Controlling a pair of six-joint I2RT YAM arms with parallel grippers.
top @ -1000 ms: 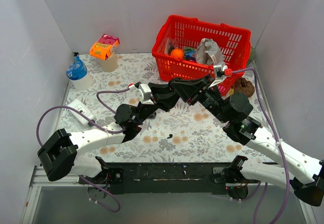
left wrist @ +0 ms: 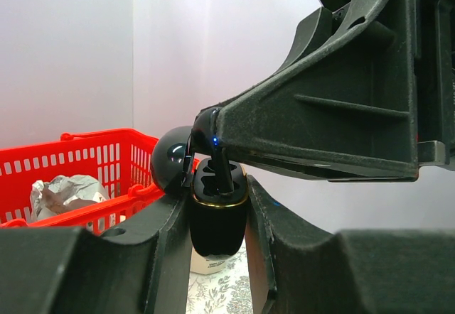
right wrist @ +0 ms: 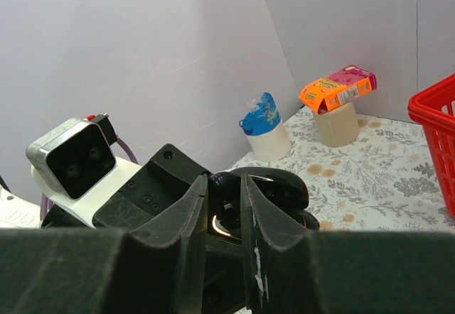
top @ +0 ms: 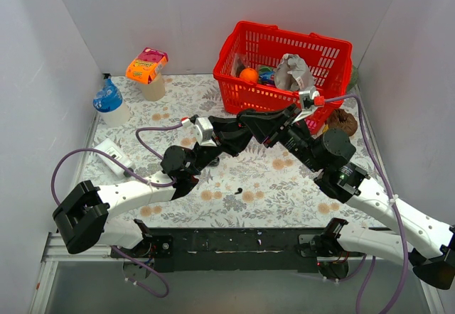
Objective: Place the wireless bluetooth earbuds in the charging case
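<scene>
My two grippers meet in the air above the table's middle. My left gripper [top: 234, 138] is shut on the black charging case [left wrist: 217, 222], which has its lid [left wrist: 169, 159] raised. My right gripper [top: 246, 121] reaches over the case, its fingertips on a black earbud [left wrist: 222, 172] with a small blue light, stem at the case's opening. In the right wrist view these fingers nearly close around that earbud and hide much of it; whether it is seated cannot be told. Another small black piece, apparently an earbud [top: 239, 191], lies on the table below.
A red basket [top: 227, 87] with assorted items stands at the back right. At the back left are a colourful box [top: 146, 64] on a beige block and a blue-topped container [top: 108, 101]. A white object [top: 110, 154] lies at the left. The front middle is mostly clear.
</scene>
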